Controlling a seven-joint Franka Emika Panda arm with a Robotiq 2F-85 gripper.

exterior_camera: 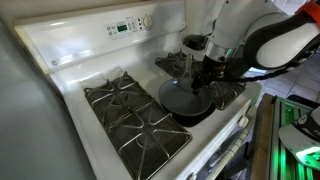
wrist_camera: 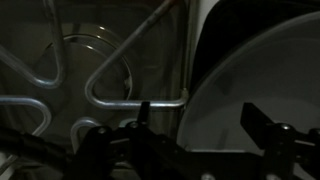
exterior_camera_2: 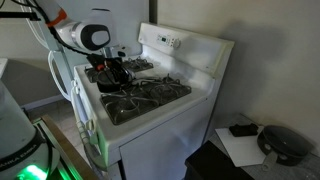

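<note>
A dark round frying pan (exterior_camera: pixel 184 97) rests on the white stove's grates (exterior_camera: pixel 145 138), toward the right of the cooktop. My gripper (exterior_camera: pixel 203 80) is low over the pan's far right edge. In the wrist view, the gripper has its two dark fingers well apart. The pan (wrist_camera: pixel 245 85) fills the right side there, and its curved rim runs through the space between the fingers. I cannot tell whether either finger touches the rim. The second exterior view shows the gripper (exterior_camera_2: pixel 108 72) above the cooktop's far part, largely blending with the dark surroundings.
A control panel (exterior_camera: pixel 115 30) rises along the stove's back. The left burners are bare. Another dark pot (exterior_camera_2: pixel 284 145), a white sheet (exterior_camera_2: pixel 240 148) and a black box (exterior_camera_2: pixel 215 163) lie on the counter beside the stove. A wood counter edge (exterior_camera: pixel 262 145) lies near the arm's base.
</note>
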